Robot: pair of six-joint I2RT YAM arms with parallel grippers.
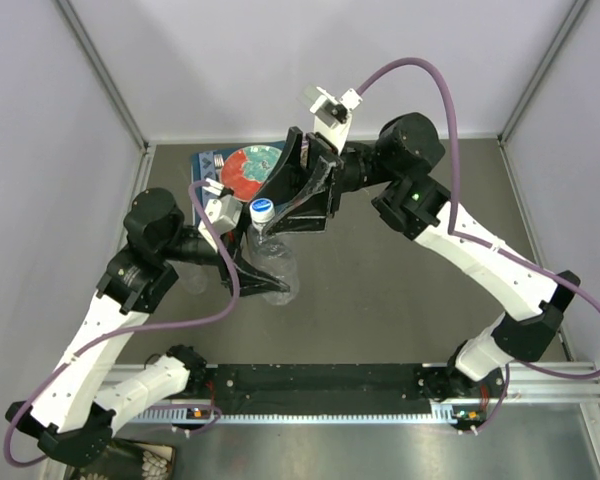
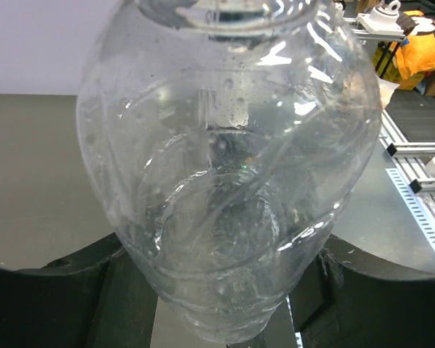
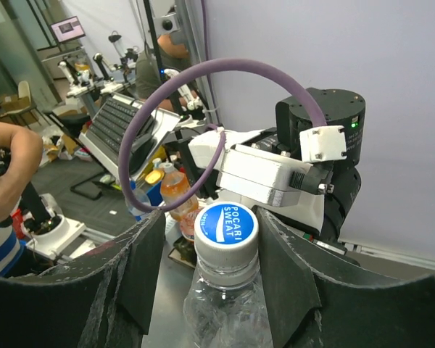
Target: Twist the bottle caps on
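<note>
A clear plastic bottle (image 1: 275, 268) is held in my left gripper, its body filling the left wrist view (image 2: 225, 181) between the black fingers. A white cap with a blue Pocari Sweat label (image 1: 262, 208) sits on its top. In the right wrist view the cap (image 3: 226, 235) is between my right gripper's fingers, which stand part open around it; whether both touch it I cannot tell. In the top view the right gripper is over the bottle's neck, just above and right of the left one.
A red and green plate (image 1: 242, 172) on a blue mat lies behind the grippers. Another clear object (image 1: 192, 278) lies left on the table, partly under the left arm. The table's right half is clear.
</note>
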